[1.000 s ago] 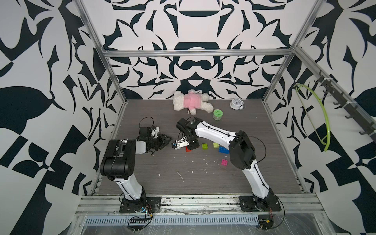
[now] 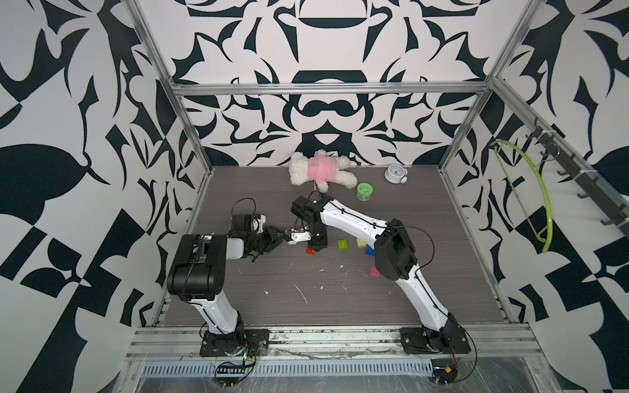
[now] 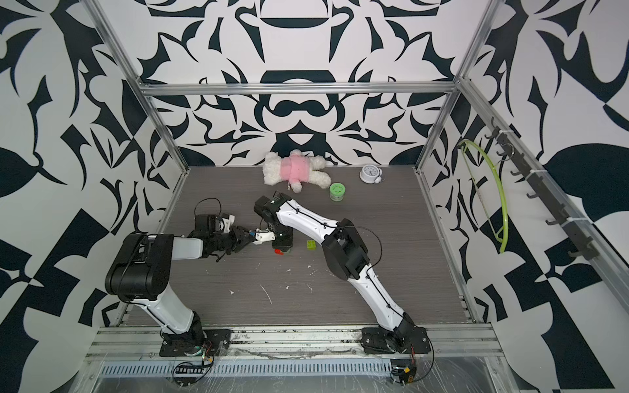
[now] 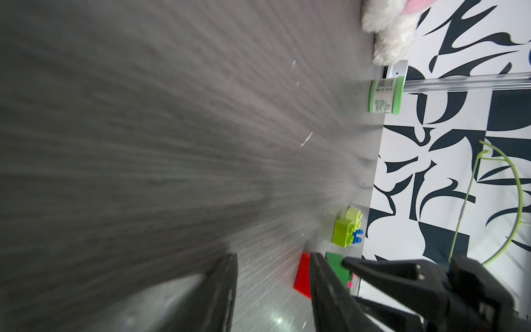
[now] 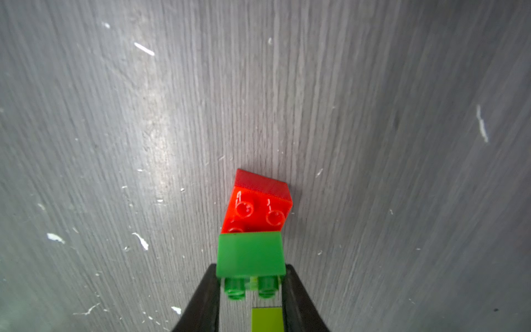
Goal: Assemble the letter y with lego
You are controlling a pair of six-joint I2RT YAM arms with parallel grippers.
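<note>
My right gripper is shut on a green brick (image 5: 250,254), whose studs point toward the bottom of the right wrist view. A red brick (image 5: 257,207) lies on the table below it, partly hidden by the green one in that view; I cannot tell whether they touch. In the left wrist view, the fingertips of my left gripper stand apart with bare table showing between them. Anything held lower down is out of frame. A lime brick (image 2: 342,245), a pale yellow brick (image 2: 361,243), a blue brick (image 2: 370,250) and a pink brick (image 2: 374,271) lie separately to the right.
The right gripper's wrist is very close to the left gripper in both top views. A plush toy (image 2: 321,168), a green-lidded tub (image 2: 364,191) and a white clock (image 2: 395,173) stand at the back. Free table lies in front of the grippers.
The right arm has shifted slightly left and its wrist has turned, now covering more of the blue brick in the top left view. The left arm has barely moved.
</note>
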